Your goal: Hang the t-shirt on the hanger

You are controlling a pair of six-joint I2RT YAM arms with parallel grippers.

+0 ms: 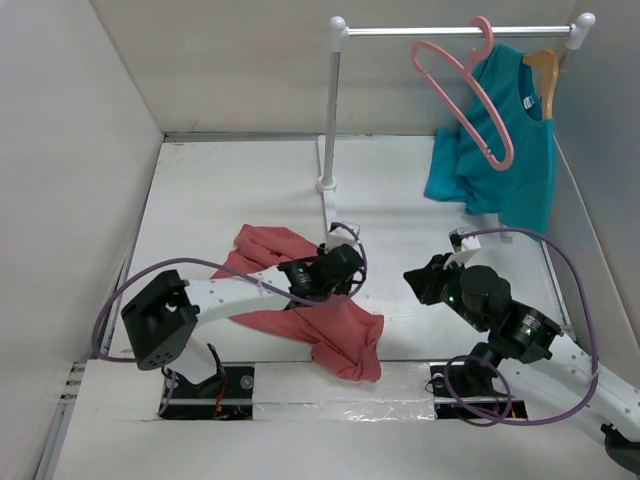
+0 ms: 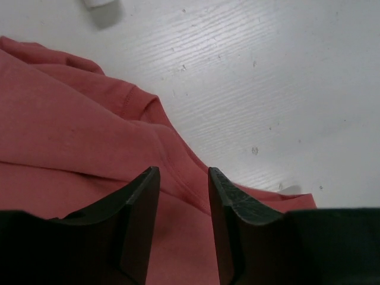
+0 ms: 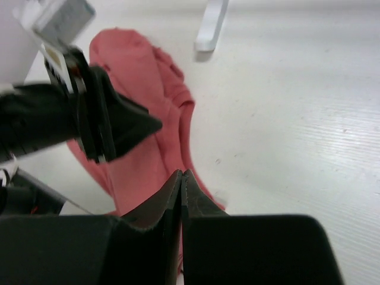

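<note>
The red t-shirt (image 1: 340, 350) lies crumpled on the white floor, also filling the lower left of the left wrist view (image 2: 89, 142). My left gripper (image 1: 348, 262) hovers over it; its fingers (image 2: 133, 219) stand slightly apart with no cloth seen held between them. My right gripper (image 1: 420, 285) is off to the shirt's right, fingertips close together (image 3: 183, 178), nothing visible between them; whether fully shut is unclear. A pink hanger (image 1: 490, 120) hangs from the rail at upper right.
The rail (image 1: 400, 31) stands on a white foot (image 3: 209, 27) beside the shirt. A teal shirt (image 1: 520, 170) on a wooden hanger hangs at right. Bare floor lies between the shirt and the right wall.
</note>
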